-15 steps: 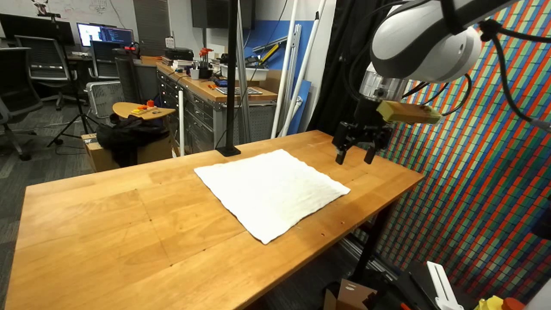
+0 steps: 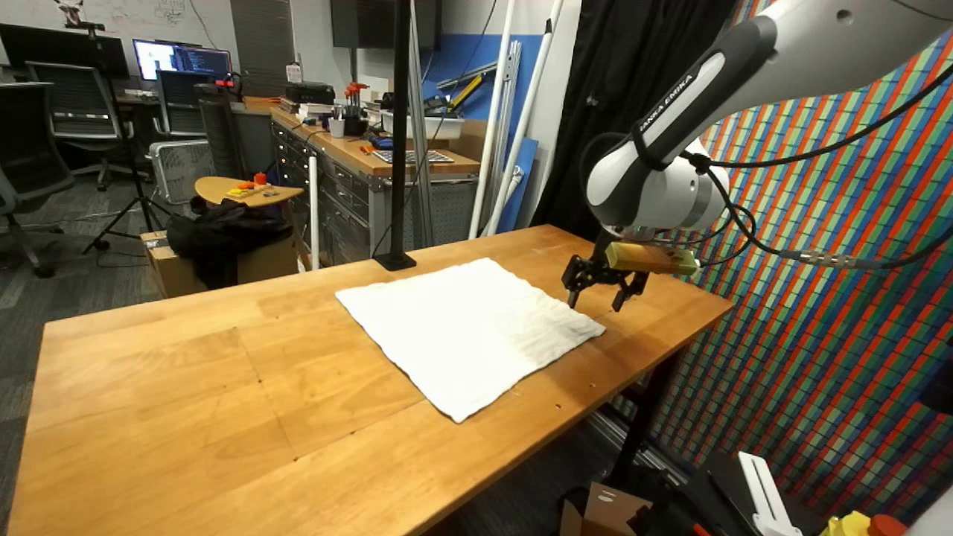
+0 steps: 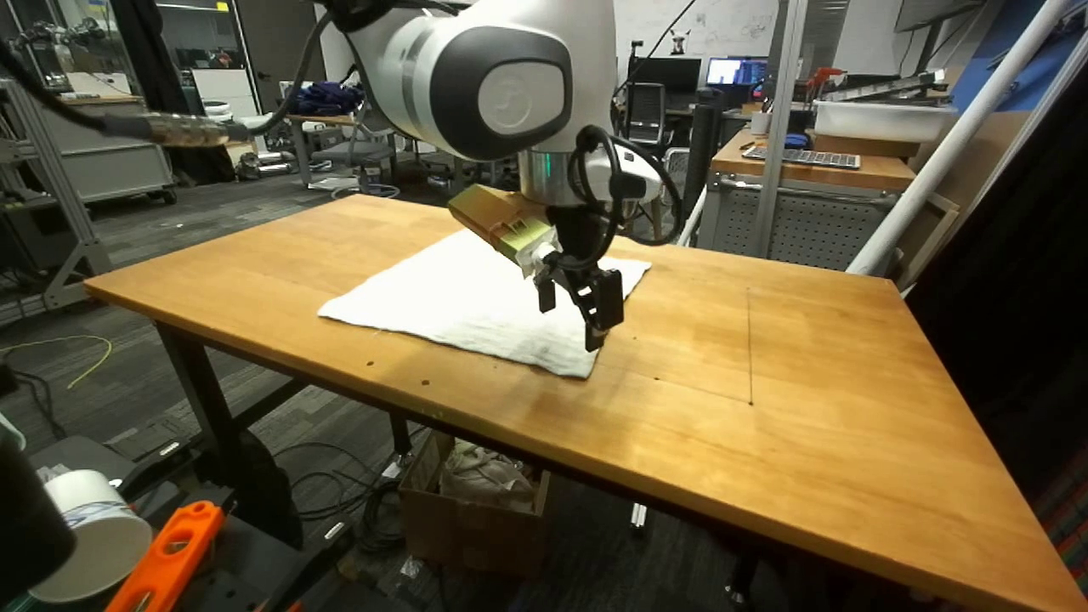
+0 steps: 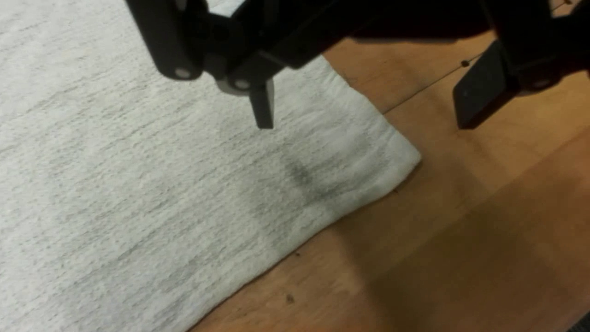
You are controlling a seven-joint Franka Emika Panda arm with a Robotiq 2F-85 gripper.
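Note:
A white cloth (image 2: 469, 326) lies spread nearly flat on the wooden table, with light wrinkles along parts of it. My gripper (image 2: 595, 302) hangs above the table by the cloth's right-hand corner in exterior view 1. From the other side, in exterior view 2, the gripper (image 3: 573, 325) stands in front of the cloth (image 3: 459, 296). Seen from the wrist, one corner of the cloth (image 4: 166, 166) reaches into the space below the open gripper. One finger is over cloth, the other over bare wood. Nothing is between the fingers.
The wooden table (image 2: 161, 384) is otherwise bare, with wide free room left of the cloth in exterior view 1. A black post (image 2: 399, 179) stands at its back edge. Cables (image 2: 822, 152) hang along the arm.
The arm has come down and moved left in exterior view 1, bringing the gripper closer to the cloth's right corner. The cloth lies as before.

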